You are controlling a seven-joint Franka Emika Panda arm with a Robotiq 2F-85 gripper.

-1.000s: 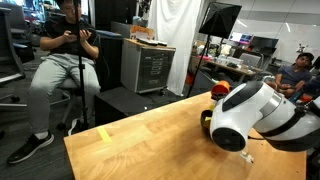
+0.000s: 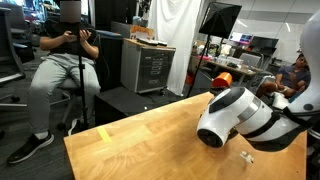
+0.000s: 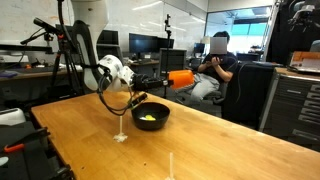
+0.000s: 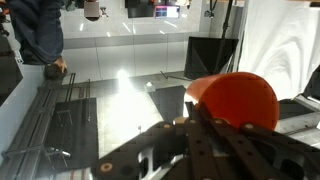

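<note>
An orange cup (image 3: 180, 78) is held above the table, tipped well over toward its side, with my gripper (image 3: 160, 83) shut on it. In the wrist view the orange cup (image 4: 235, 98) fills the lower right, behind the dark fingers. Just below and left of it stands a black bowl (image 3: 151, 121) on the table, with something yellow (image 3: 149, 117) inside. From the first exterior side the orange cup (image 2: 222, 80) shows past the white arm, which hides most of the bowl and the fingers.
The wooden table (image 3: 215, 140) is clear to the right of the bowl. A small white object (image 3: 121, 136) stands in front of it, and a thin white one (image 3: 170, 166) at the near edge. A seated person (image 2: 72, 60) is beyond the table.
My arm has shifted, and the cup has risen slightly and looks more tipped than before. The person and the table stay as they were.
</note>
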